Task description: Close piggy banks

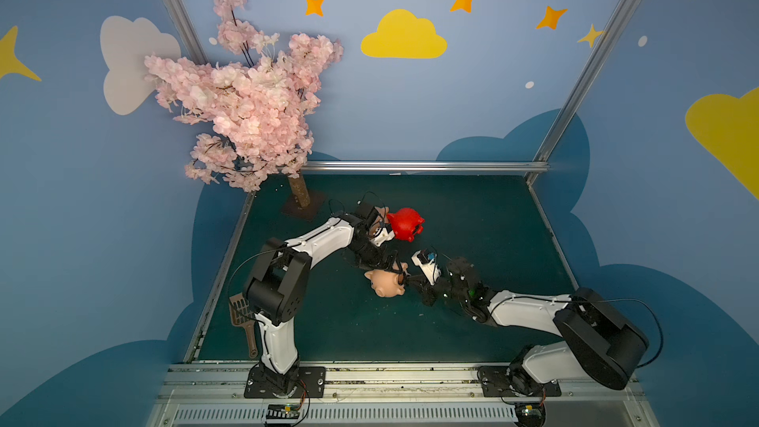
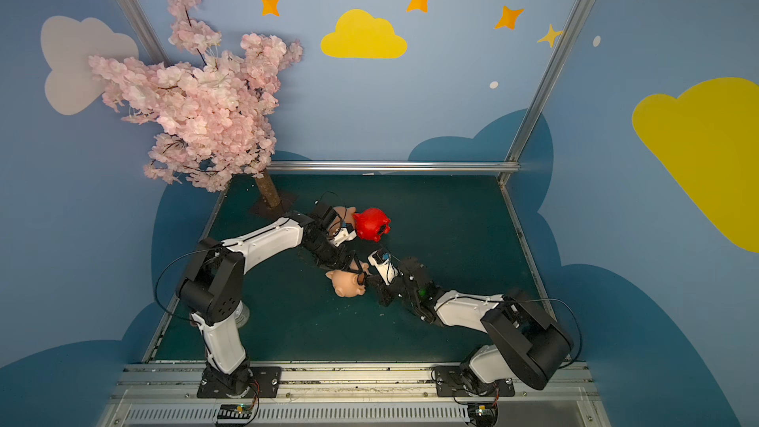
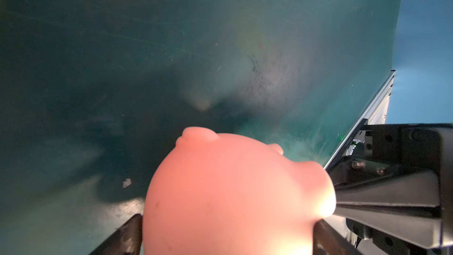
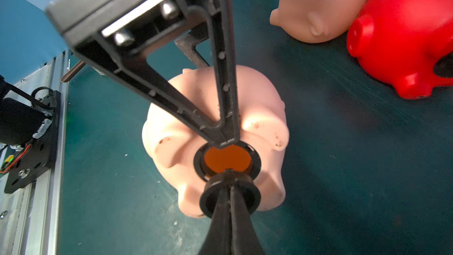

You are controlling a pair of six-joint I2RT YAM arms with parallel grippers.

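A pink piggy bank [image 4: 259,85] lies on its side with its open round belly hole [image 4: 228,159] facing my right gripper. That gripper is shut on a black plug [image 4: 207,201], which is just in front of the hole's lower edge and not in it; whether they touch I cannot tell. My left gripper stands open around the pink pig, one finger [image 3: 126,237] on each side. In the right wrist view, one left finger [image 4: 225,89] crosses the pig's underside to the hole's upper rim.
A red piggy bank [image 1: 406,223] and a second pink one [image 4: 325,4] sit behind, close to the left arm. A slotted scoop [image 1: 241,312] lies at the left edge. Floor [image 1: 490,221] at the right back is clear.
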